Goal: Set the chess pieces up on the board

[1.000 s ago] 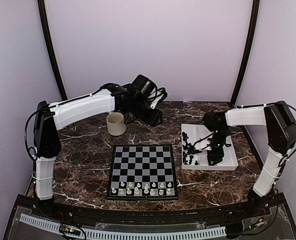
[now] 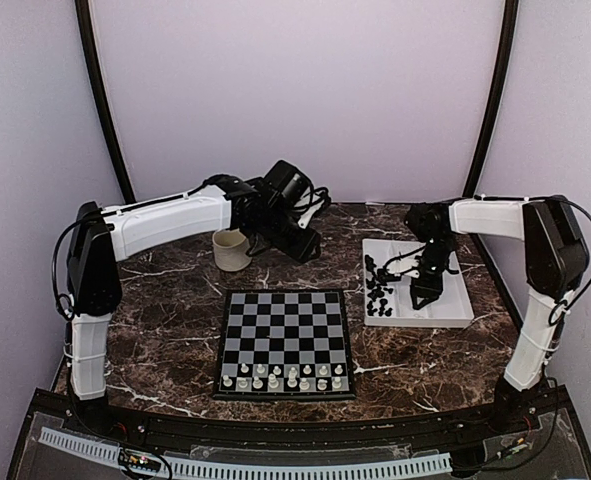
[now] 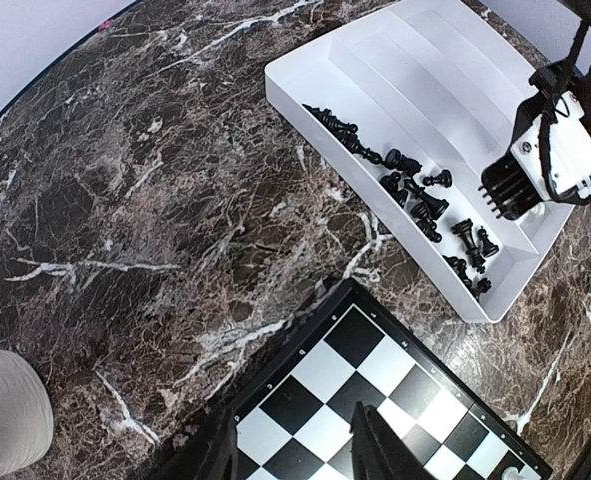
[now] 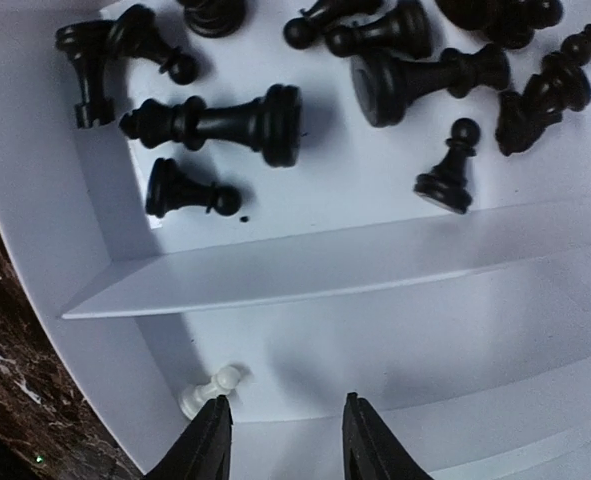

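Observation:
White pieces (image 2: 274, 381) stand in two rows along the near side of the chessboard (image 2: 286, 395); the other squares are bare. In the right wrist view a lone white pawn (image 4: 211, 390) lies in a tray compartment, close by one finger (image 4: 211, 440) of my right gripper. That gripper is over the white tray (image 2: 416, 322), its fingers apart and the gap empty. Black pieces (image 4: 240, 122) lie on their sides in the neighbouring compartment. My left gripper hangs behind the board's far edge, open and empty.
A cream cup (image 2: 232, 250) stands at the back left, below the left arm. Thin walls (image 4: 305, 275) divide the tray. Dark marble table is free left of the board and in front of the tray.
Over the last second the tray has shifted slightly toward the back. My right gripper moved back. The left arm lowered slightly; the board's pieces stayed put.

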